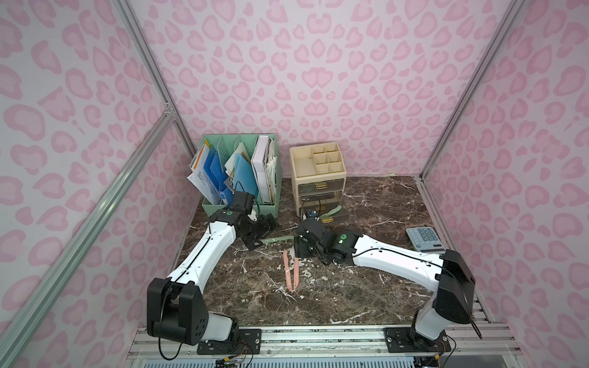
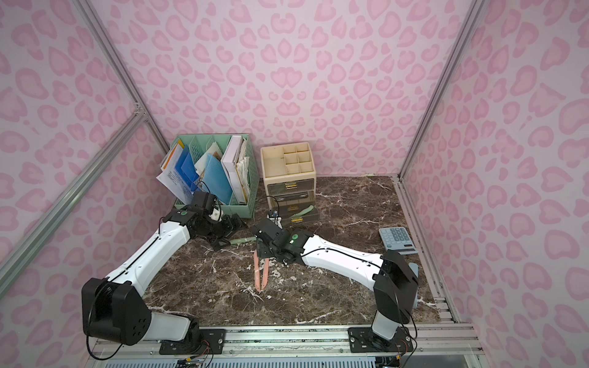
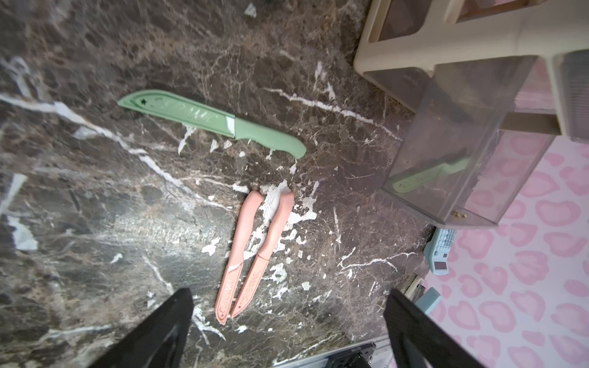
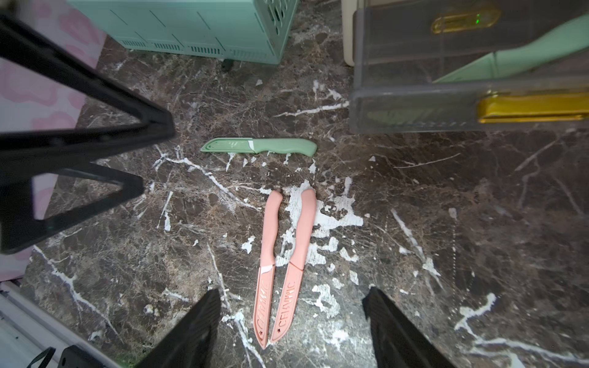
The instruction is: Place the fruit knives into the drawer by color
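Two pink fruit knives (image 4: pixel 268 239) (image 3: pixel 270 236) lie side by side mid-table. A green knife (image 3: pixel 208 122) lies crosswise behind them. Another green knife (image 4: pixel 540 46) is inside a pulled-out clear drawer (image 4: pixel 411 98) of the cream organiser (image 1: pixel 317 160). My left gripper hangs open above the loose green knife's left side, with nothing between its fingers. My right gripper is above the pink knives, fingers apart, nothing held.
A green file holder (image 1: pixel 273 196) full of folders stands back left, beside the organiser. A calculator (image 1: pixel 423 239) lies at the right edge. The right part of the table is largely clear.
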